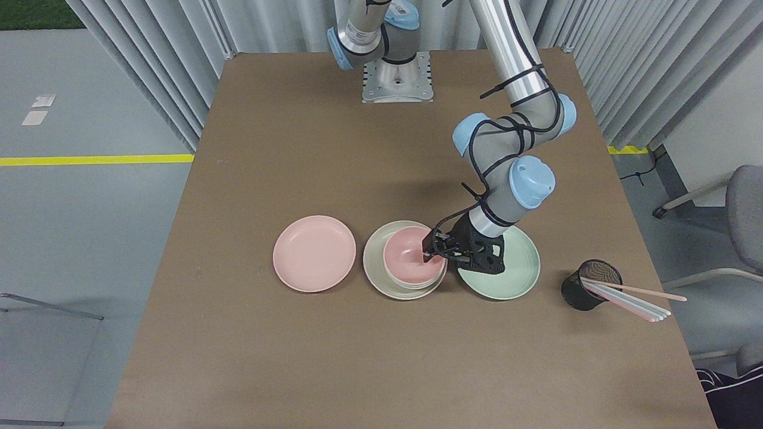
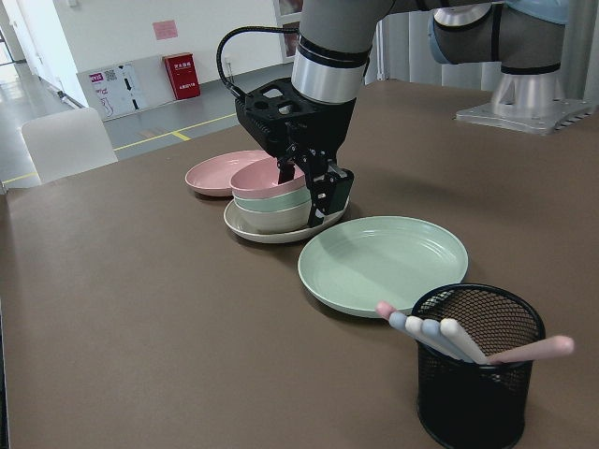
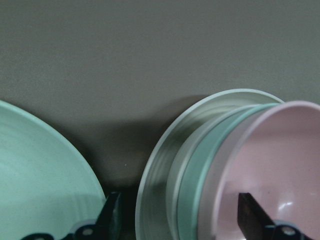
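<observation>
My gripper stands open over the right side of the stacked bowls, one finger inside the pink bowl (image 1: 406, 254) and the other outside, over the gap by the green plate. The pink bowl is nested in a green bowl (image 3: 199, 167) and a cream bowl (image 2: 271, 220), all on a cream plate (image 1: 379, 275). A mint green plate (image 1: 504, 285) lies to their right in the front view, a pink plate (image 1: 314, 254) to their left.
A black mesh pen holder (image 2: 468, 402) with several pastel utensils stands at the right of the table. My own arm (image 1: 397, 75) is mounted at the back. The table's front area is clear.
</observation>
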